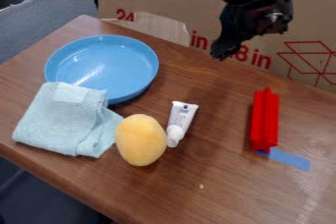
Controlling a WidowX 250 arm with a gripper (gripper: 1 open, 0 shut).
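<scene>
My black gripper [234, 41] is raised at the top right, in front of the cardboard, above the back of the wooden table and apart from the objects, with nothing seen in it; it is open. A blue plate [102, 61] lies at back left. A folded light-blue cloth [63, 120] sits in front of it. A yellow oval object [140, 141] and a white tube [182, 120] lie near the middle. A red object [264, 120] lies at right, by a strip of blue tape [289, 159].
A cardboard box [296, 31] stands along the back edge. A grey chair [33, 36] is beyond the table's left edge. The right front and back middle of the table [223, 189] are clear.
</scene>
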